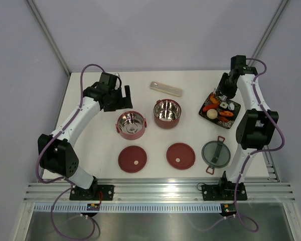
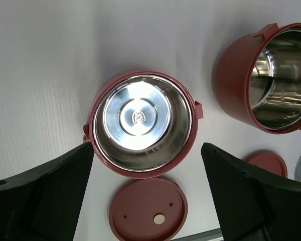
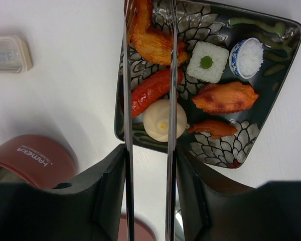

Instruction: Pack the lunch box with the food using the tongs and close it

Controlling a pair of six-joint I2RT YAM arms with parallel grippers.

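A black food tray [image 1: 203, 114] at the right holds a chicken wing [image 3: 160, 47], sausage [image 3: 145, 95], bun [image 3: 155, 120], rice cake and other pieces. My right gripper [image 1: 218, 93] is over its upper left, holding long metal tongs, their tips at the chicken wing. My left gripper [image 1: 125, 95] stands open and empty above a red steel-lined pot [image 2: 140, 125]. A second red pot [image 1: 165, 118] stands at centre.
Two red lids [image 1: 132, 165] [image 1: 180, 161] lie at the front, a dark round lid [image 1: 208, 150] at front right. A pale slim case [image 1: 165, 88] lies at the back.
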